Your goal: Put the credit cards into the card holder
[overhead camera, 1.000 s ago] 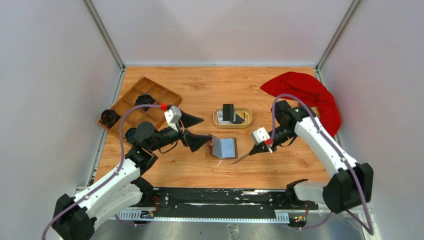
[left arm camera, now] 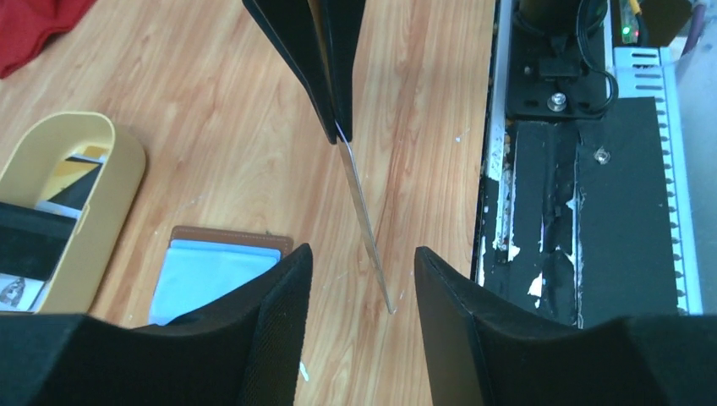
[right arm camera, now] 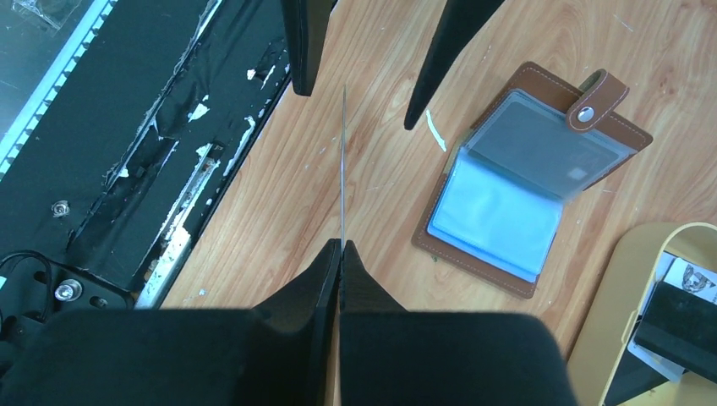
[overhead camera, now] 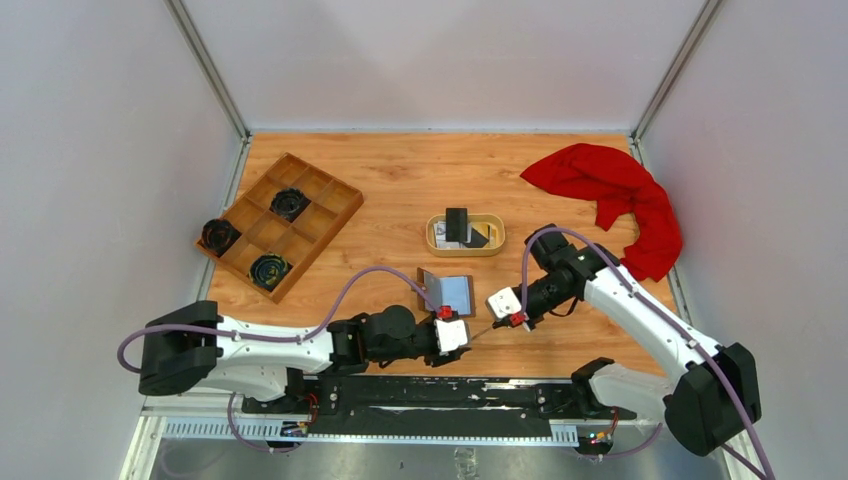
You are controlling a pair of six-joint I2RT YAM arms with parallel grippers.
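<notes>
Edge-on in both wrist views is a thin card, one end pinched in my right gripper, which is shut on it. Its free end lies between the parted fingers of my left gripper, not visibly touching either. The left fingers are part open. The brown card holder lies open on the table, with its clear blue sleeves facing up and its snap flap at one side. From above, both grippers meet just in front of the holder.
Behind the holder stands a tan oval box with cards and a black item. A wooden divided tray with black coils is at left, a red cloth at right. Bare table lies between.
The left gripper has swung from the left side of the holder forward and right to the card. The right gripper has lowered slightly toward the front, the card still in it.
</notes>
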